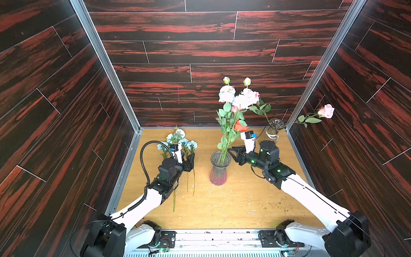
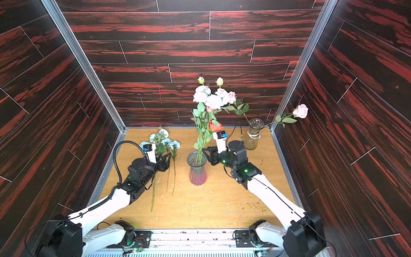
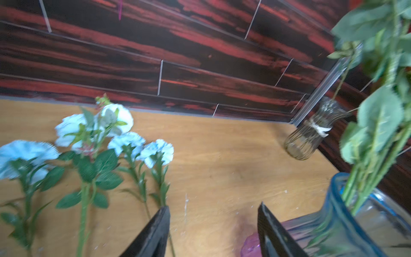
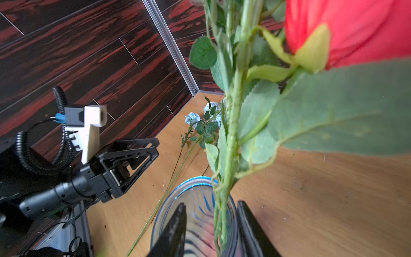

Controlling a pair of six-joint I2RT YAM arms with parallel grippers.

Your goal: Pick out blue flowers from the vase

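Observation:
The ribbed vase [image 1: 218, 175] stands mid-table, holding pink-white roses [image 1: 241, 100], a red flower [image 1: 241, 126] and leafy stems. My right gripper is at its right rim, fingers apart around empty space or near the stems; whether anything is between them is unclear. My left gripper hangs left of the vase, fingers apart, nothing between them. Light blue flowers [image 3: 155, 152] and a whiter bloom [image 3: 117, 117] lie on the table at the left, long stems toward the front.
A smaller wire-like vase [image 2: 252, 139] at the back right holds outward-leaning pink roses [image 2: 300, 111]. Dark panelled walls enclose the table [image 2: 239, 201]; its front right part is mostly bare.

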